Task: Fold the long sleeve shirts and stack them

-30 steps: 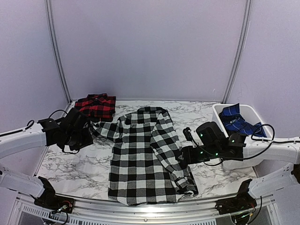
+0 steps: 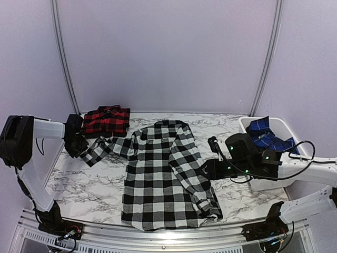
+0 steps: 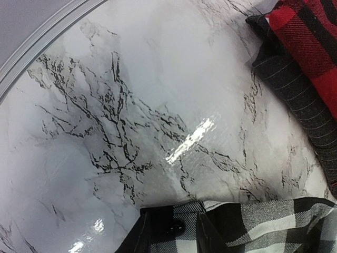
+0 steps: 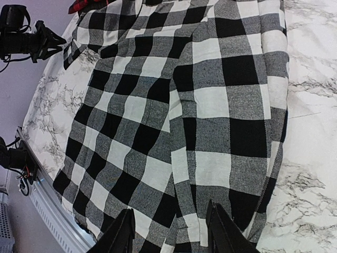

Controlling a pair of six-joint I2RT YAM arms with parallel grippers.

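Observation:
A black-and-white checked shirt (image 2: 155,179) lies spread on the table, its right sleeve (image 2: 184,168) folded down over the body and its left sleeve (image 2: 118,146) stretched out to the left. At that sleeve's end is my left gripper, its fingers apart on either side of the buttoned cuff (image 3: 179,240); whether they touch the cloth is unclear. My right gripper hovers above the folded sleeve near the shirt's right edge, open with nothing held. Behind the left sleeve rests a folded stack topped by a red-and-black checked shirt (image 2: 107,119).
A white bin (image 2: 287,179) with blue checked cloth (image 2: 267,136) in it stands at the right, behind the right arm. Bare marble table (image 2: 87,195) shows to the left of the shirt and between shirt and bin. Walls close in the back and sides.
The left arm has swung outward and back left, bringing its gripper from in front of the left sleeve to the cuff end. The right gripper has barely shifted; the shirt lies the same.

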